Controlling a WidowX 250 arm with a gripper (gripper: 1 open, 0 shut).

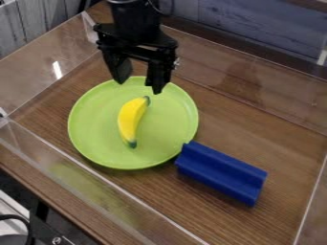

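My black gripper [138,73] hangs in the upper middle of the camera view, above the back part of a green plate [99,134]. Its two dark fingers stand apart with nothing visible between them. On the plate, at about its middle, lies a yellow banana [130,121], apart from the gripper.
A blue bar-shaped block [220,172] lies on the wooden table [255,115] right of the plate, toward the front. The table's back right is clear, bounded by a blue-grey wooden wall [255,29]. A black cable shows at the lower left corner.
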